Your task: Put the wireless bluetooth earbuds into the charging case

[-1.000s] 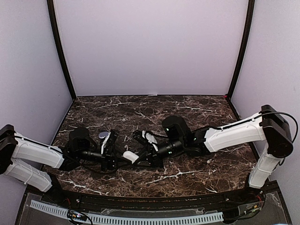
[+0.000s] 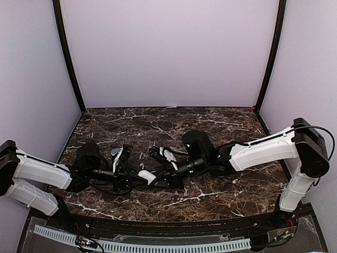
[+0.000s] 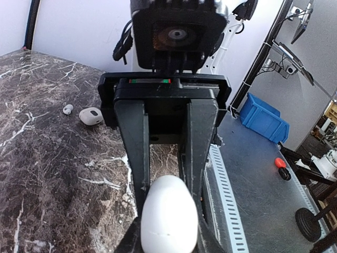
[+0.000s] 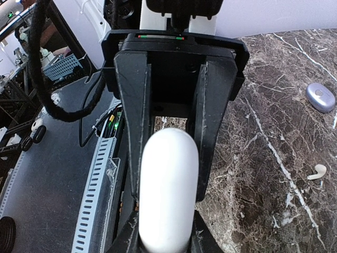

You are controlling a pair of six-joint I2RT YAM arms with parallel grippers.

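A white, rounded charging case is held between my two grippers, low over the front of the table. In the top view, my left gripper is shut on its left end and my right gripper on its right end. Both wrist views show a smooth white end of the case at the fingertips; whether its lid is open cannot be told. One loose white earbud lies on the table in the right wrist view. Another earbud lies there in the left wrist view.
A lavender oval case sits on the marble table, left of centre from above. In the left wrist view, a white case with a dark oval rests near an earbud. The back of the table is clear.
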